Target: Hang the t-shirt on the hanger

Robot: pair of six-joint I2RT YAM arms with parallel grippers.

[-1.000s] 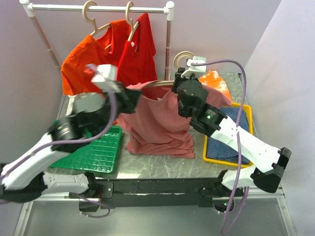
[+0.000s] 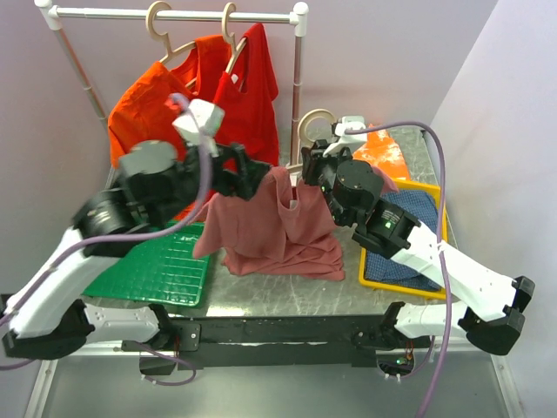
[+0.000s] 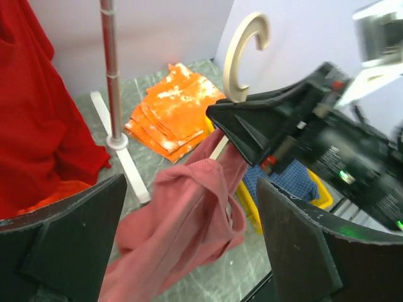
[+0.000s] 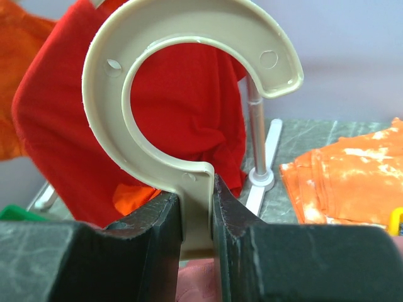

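Observation:
A pink t-shirt (image 2: 278, 226) hangs over a cream hanger in the top view, its lower part resting on the table. The hanger's hook (image 4: 106, 88) fills much of the right wrist view. My right gripper is shut on the neck just below that hook. In the left wrist view the hook (image 3: 236, 56) stands up above the right fingers, and the shirt (image 3: 201, 189) drapes below. My left gripper (image 2: 248, 174) is open at the shirt's left shoulder; its fingers (image 3: 69, 233) are spread wide, with shirt cloth visible beyond and between them but not gripped.
A red shirt (image 2: 252, 96) and an orange shirt (image 2: 148, 104) hang on the rack's bar (image 2: 191, 15). A green basket (image 2: 148, 274) sits left, a yellow-rimmed tray (image 2: 365, 261) with blue cloth right. Folded orange cloth (image 3: 173, 107) lies at the back.
The left arm moved in toward the right gripper. The hook shifted slightly left. The shirt's left shoulder has slumped.

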